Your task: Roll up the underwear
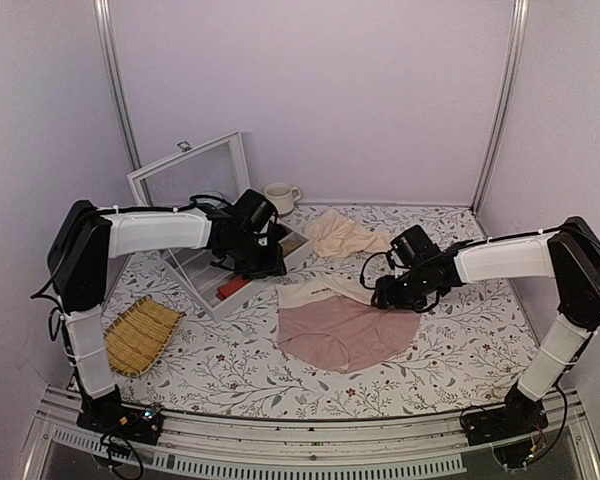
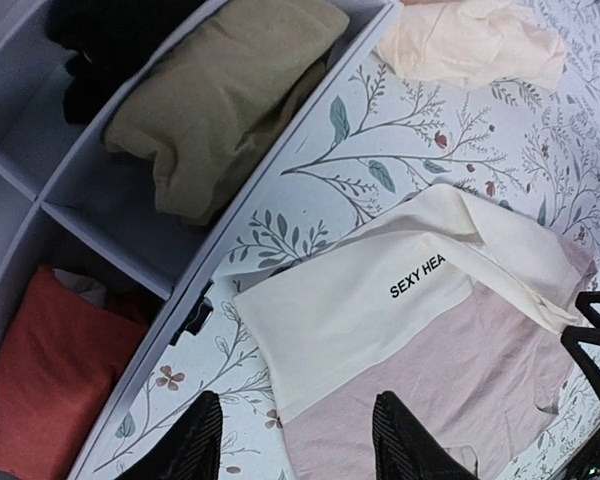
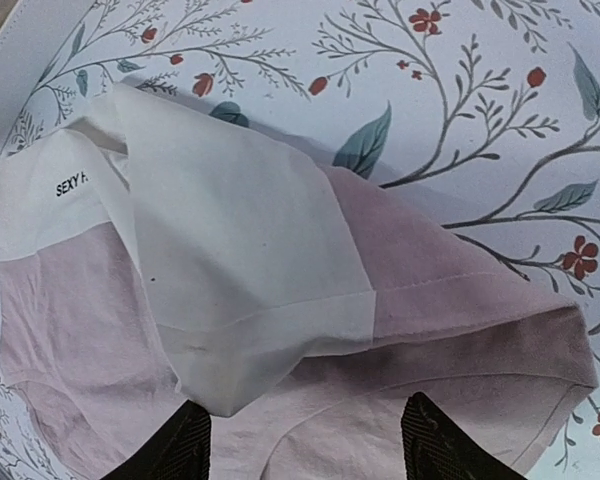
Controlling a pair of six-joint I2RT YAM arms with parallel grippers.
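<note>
Pink underwear (image 1: 340, 335) with a white printed waistband (image 2: 330, 320) lies spread on the floral surface. Its right top corner is folded over toward me, the white band (image 3: 240, 240) lying doubled above the pink cloth. My right gripper (image 1: 390, 298) is open just at that fold; in the right wrist view its fingertips sit below the folded band, nothing clearly held. My left gripper (image 1: 265, 270) is open, raised over the box edge near the underwear's left corner, with nothing between its fingers.
A white compartment box (image 1: 220, 310) with an open lid holds red and olive folded cloths. A cream cloth (image 1: 345, 230) lies behind, a mug (image 1: 280, 195) at the back, a yellow woven item (image 1: 140, 335) at left. The right side of the surface is clear.
</note>
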